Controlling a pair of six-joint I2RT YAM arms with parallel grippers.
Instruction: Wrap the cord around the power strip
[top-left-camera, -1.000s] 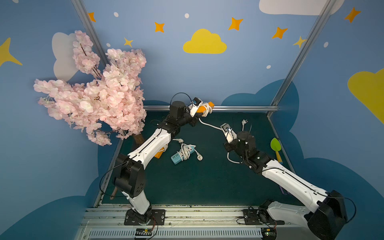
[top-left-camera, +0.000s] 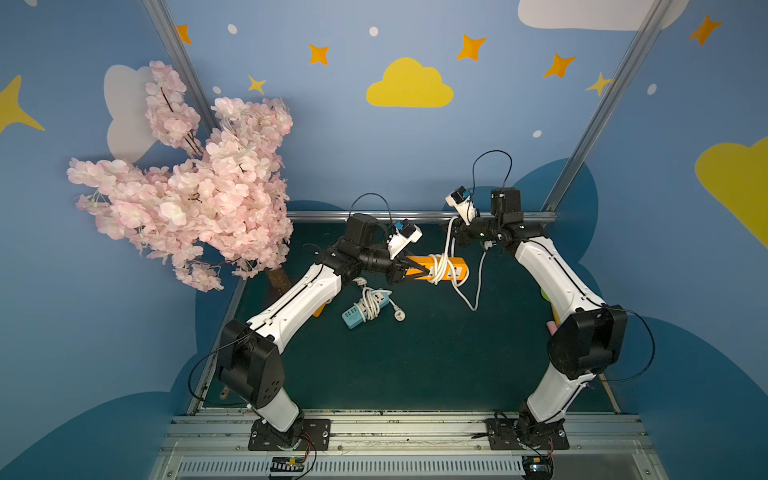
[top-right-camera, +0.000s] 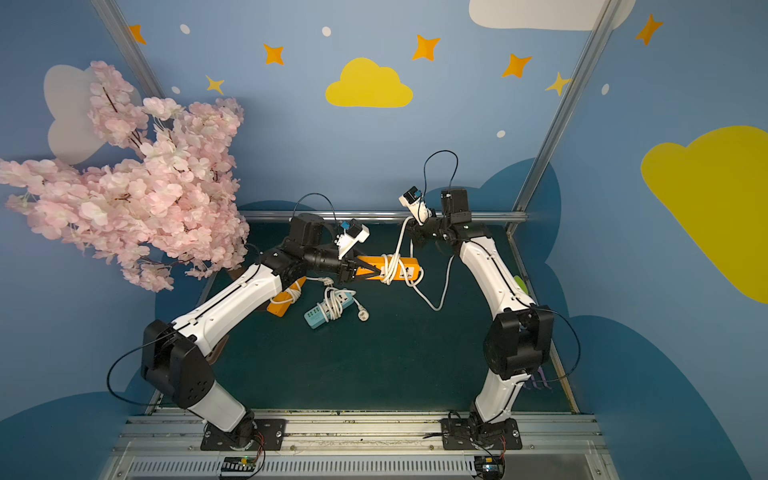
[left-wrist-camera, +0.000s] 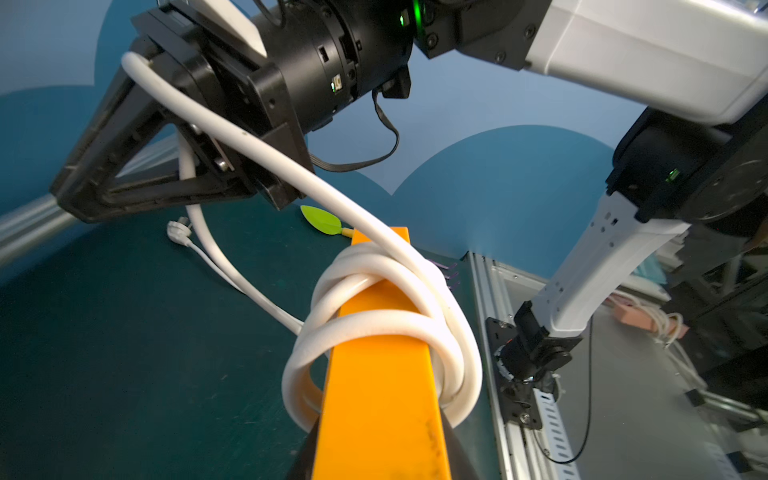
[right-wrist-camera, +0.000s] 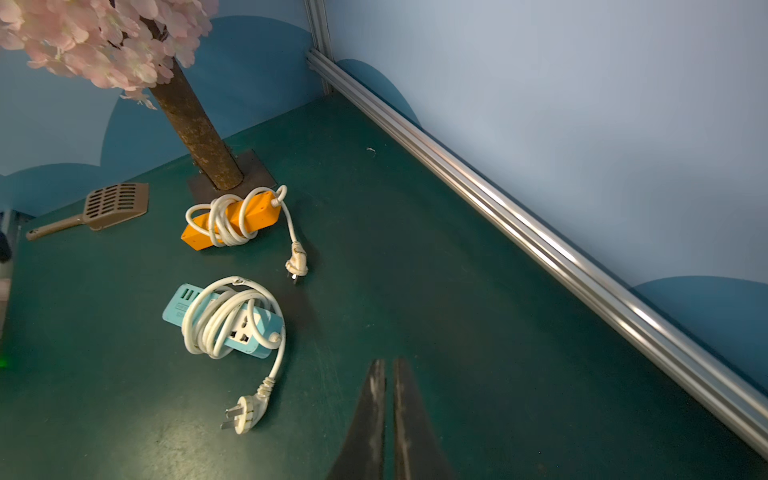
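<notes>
My left gripper (top-left-camera: 419, 270) is shut on an orange power strip (top-left-camera: 458, 262), holding it up off the table. In the left wrist view several turns of white cord (left-wrist-camera: 376, 324) wrap loosely round the strip (left-wrist-camera: 384, 392). From these turns the cord rises and drapes over my right gripper's body, just behind its fingers (left-wrist-camera: 144, 192). Its free end hangs down to the plug (left-wrist-camera: 178, 232). The right gripper is shut, nothing showing between its tips, beyond the strip's far side in the top left view.
A blue power strip (right-wrist-camera: 180, 304) and another orange one (right-wrist-camera: 194, 237), both with wound cords, lie on the table at left. By the tree trunk (right-wrist-camera: 192, 128) rests a spatula (right-wrist-camera: 120, 204). The front middle of the table is clear.
The right arm swung from front to back, carrying the cord up. The left gripper brought the strip forward and down from the back rail.
</notes>
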